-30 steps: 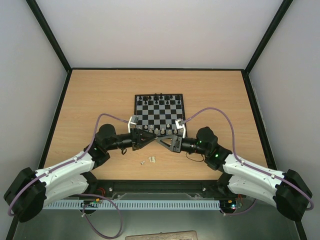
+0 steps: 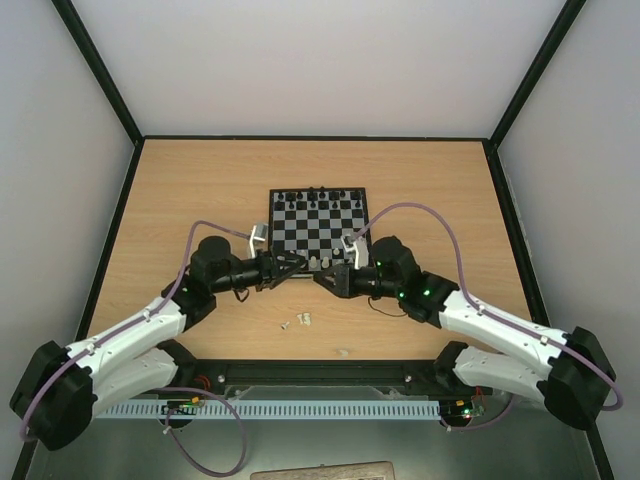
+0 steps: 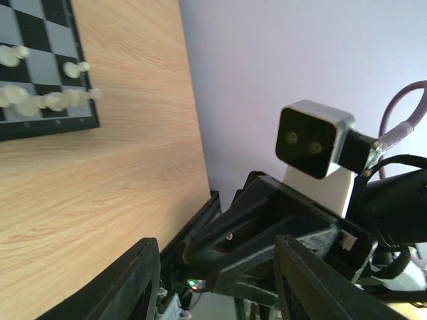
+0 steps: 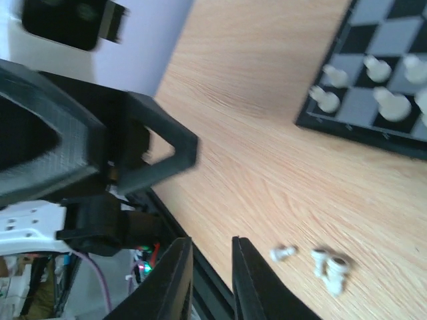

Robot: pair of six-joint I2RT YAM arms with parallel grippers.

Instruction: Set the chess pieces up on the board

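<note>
The chessboard [image 2: 318,228] lies mid-table, with dark pieces [image 2: 312,196] along its far side and white pieces [image 2: 325,263] along its near side. Over the near left corner is my left gripper [image 2: 300,266]; in its wrist view the fingers [image 3: 141,273] are spread with nothing visible between them. My right gripper hangs in front of the board's near edge, its fingers [image 4: 179,267] parted and the gap empty. Loose white pieces [image 4: 337,272] lie on the bare table before the board, one small piece [image 4: 283,253] apart from the others.
A faint pale object [image 2: 343,351] sits close to the table's front edge, too small to name. The two grippers are close together at the board's near edge. Open wood [image 2: 200,190] surrounds the board at the left, right and back.
The gripper tips, which met in front of the board, are now separated. My left gripper has shifted slightly left and up; the right arm is turned differently. A pale object now shows near the front edge.
</note>
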